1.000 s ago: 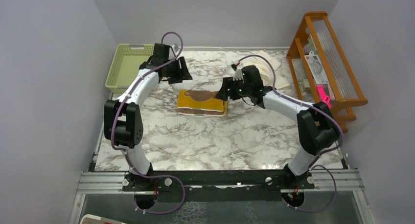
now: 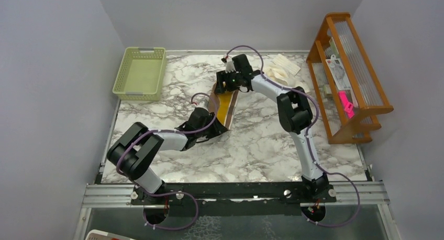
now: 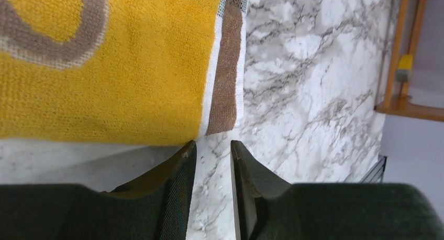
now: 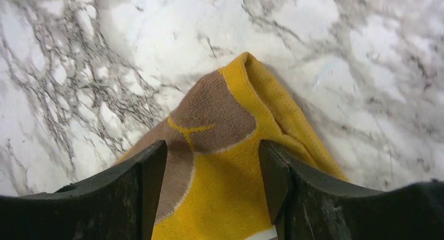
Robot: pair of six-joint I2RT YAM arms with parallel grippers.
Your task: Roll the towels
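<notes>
A folded yellow towel with brown and white stripes [image 2: 226,106] lies upright across the middle of the table, its long side running front to back. My right gripper [image 2: 223,86] is over its far end; in the right wrist view its part-open fingers rest on the cloth, around a bunched corner region. My left gripper [image 2: 215,126] is at the near end; in the left wrist view its fingers stand a little apart at the towel's edge [image 3: 173,119], with bare table between them.
A green basket [image 2: 118,77] stands at the back left. White cloths [image 2: 285,64] lie at the back, behind the right arm. A wooden rack [image 2: 361,77] lines the right side. The front of the table is clear.
The towel has turned from lying crosswise to lengthwise. My left gripper has come down toward the front; my right gripper has moved back and a little left.
</notes>
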